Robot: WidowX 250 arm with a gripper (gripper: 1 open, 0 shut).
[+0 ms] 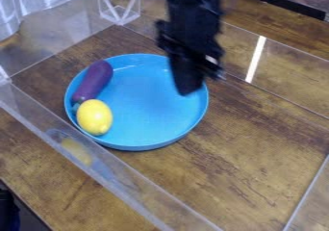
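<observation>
A blue round plate [148, 115] holds a purple eggplant-like object [91, 81] on its left side and a yellow lemon-like object [94, 116] just below it. My gripper [195, 69] is blurred, raised over the back right part of the plate, apart from both objects. Whether it is open or shut is hard to make out in the blur.
The wooden table [244, 167] is clear to the right and front. A clear plastic edge runs along the left and lower left. A pale strip lies on the table at the upper right.
</observation>
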